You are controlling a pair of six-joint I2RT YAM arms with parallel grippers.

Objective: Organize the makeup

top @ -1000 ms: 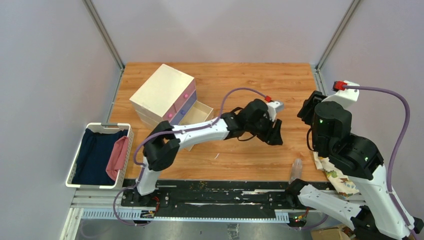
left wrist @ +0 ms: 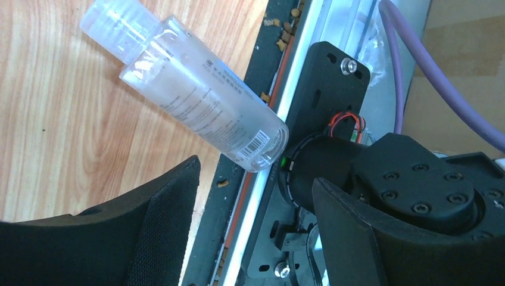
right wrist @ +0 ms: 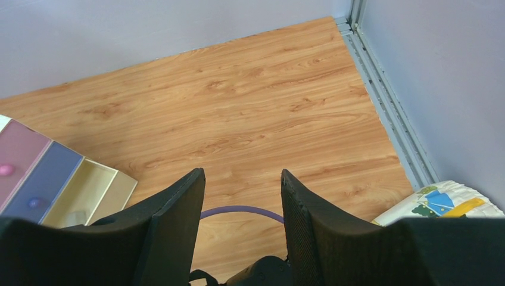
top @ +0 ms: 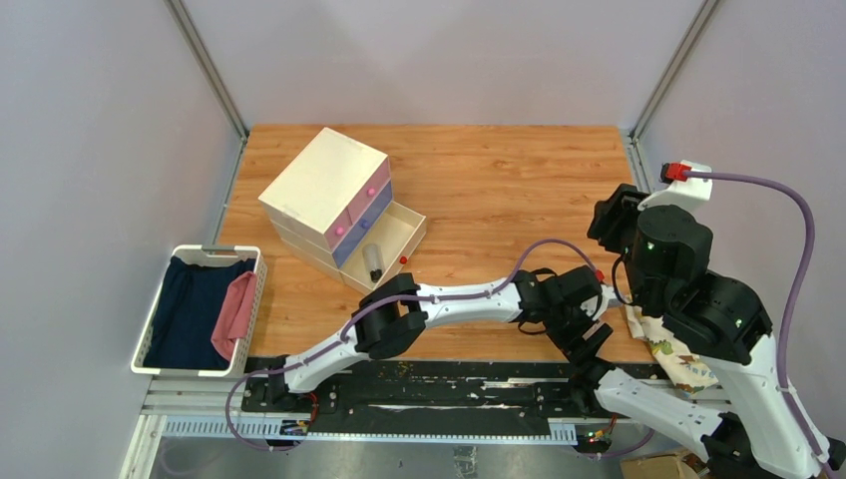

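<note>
A clear bottle (left wrist: 205, 95) with printed labels lies on the wood, its base reaching over the dark strip at the table's front edge. My left gripper stands open just short of that bottle in the left wrist view, nothing between its fingers. From above, the left gripper (top: 591, 344) covers the spot, so the bottle is hidden there. At the left stands a small cabinet (top: 324, 185) with pink and blue drawers. Its open bottom drawer (top: 406, 232) contains another clear bottle with a dark end (top: 373, 261). My right gripper is open and empty, raised at the right side.
Left of the table, a white basket (top: 261, 299) holds dark and pink cloth. A patterned cloth (top: 680, 357) lies at the right front, below the right arm. The table's back and middle (top: 499, 180) are clear.
My left gripper has swung right and toward the front edge, now covering the lying bottle in the top view. The right arm has hardly moved.
</note>
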